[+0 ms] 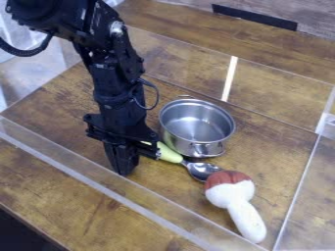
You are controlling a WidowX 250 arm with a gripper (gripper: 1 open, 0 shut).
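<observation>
My black arm reaches down at the left of centre, its gripper point(123, 157) low at the wooden surface; the fingertips are dark and I cannot make out anything between them. Just right of it lies a spoon with a pale green handle point(170, 154) and metal bowl point(202, 170), partly hidden by the gripper. A steel pot point(197, 122) stands behind the spoon. At the front right lies a white object with a red-brown cap point(238, 208), like a toy mushroom.
Clear strips or walls point(183, 211) border the wooden work area point(53, 176). The back and left of the surface are mostly bare.
</observation>
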